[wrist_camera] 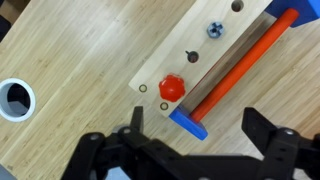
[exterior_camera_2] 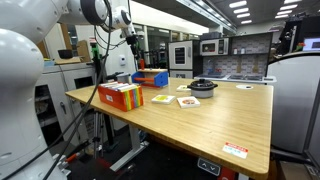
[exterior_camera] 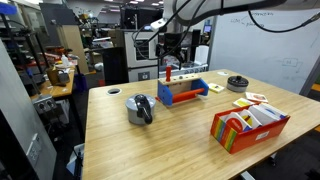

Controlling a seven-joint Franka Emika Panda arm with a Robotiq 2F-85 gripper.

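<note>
A toy workbench (exterior_camera: 182, 89), with a pale wooden top and blue sides, stands toward the back of the table. A red peg (wrist_camera: 172, 88) is upright in a hole near one end of its top. An orange-red bar (wrist_camera: 243, 66) runs along one side, and a grey screw (wrist_camera: 215, 30) sits farther along the wood. Above the bench hangs my gripper, its fingers apart with nothing between them. From the wrist view, the red peg lies between the two fingers' lines, a little ahead of the tips.
A silver pot (exterior_camera: 139, 109) with a black handle stands at left. A red box (exterior_camera: 245, 138) of mixed items is at the front right. A dark lidded pot (exterior_camera_2: 202, 88) sits on the table's other side. A white cup-like ring (wrist_camera: 16, 98) lies left of the bench.
</note>
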